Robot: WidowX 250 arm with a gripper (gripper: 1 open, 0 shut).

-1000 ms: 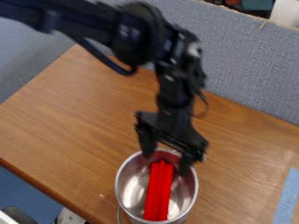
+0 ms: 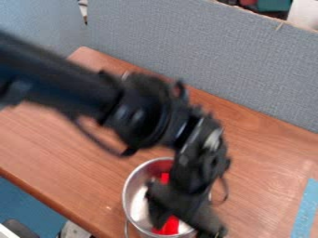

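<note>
My gripper [image 2: 184,208], blurred by motion, reaches down over a steel pot [image 2: 132,203] at the lower middle of the camera view. Its fingers appear apart, over and partly in front of a red object [image 2: 168,226] inside the pot. The arm covers much of the pot's interior, so whether the fingers touch the red object is unclear.
The wooden table [image 2: 62,139] is bare to the left and right of the pot. A grey padded wall [image 2: 224,56] runs along the back. A light blue strip [image 2: 302,209] lies at the right.
Since about a second ago, my gripper has moved from the pot's back edge to above the pot's front right, over the red object.
</note>
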